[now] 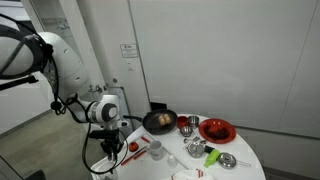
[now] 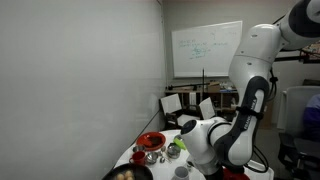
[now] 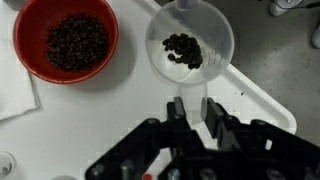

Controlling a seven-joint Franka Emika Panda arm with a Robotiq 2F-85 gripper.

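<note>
In the wrist view, a translucent scoop (image 3: pixel 205 62) holds a small heap of dark beans (image 3: pixel 182 48). My gripper is shut on its handle, which points back toward the fingers. Left of it stands a red bowl (image 3: pixel 68 77), its bottom covered with dark beans (image 3: pixel 77 43). The scoop is apart from the bowl, over the edge of the white table (image 3: pixel 110 115). In exterior view 1 the gripper (image 1: pixel 110 151) is low at the table's left end, and the scoop is too small to make out there.
A black pan (image 1: pixel 160 122), a white cup (image 1: pixel 156 150), a large red dish (image 1: pixel 217 130) and several metal vessels stand farther right. A green object (image 1: pixel 212 157) lies near them. A white cloth (image 3: pixel 12 92) lies beside the red bowl.
</note>
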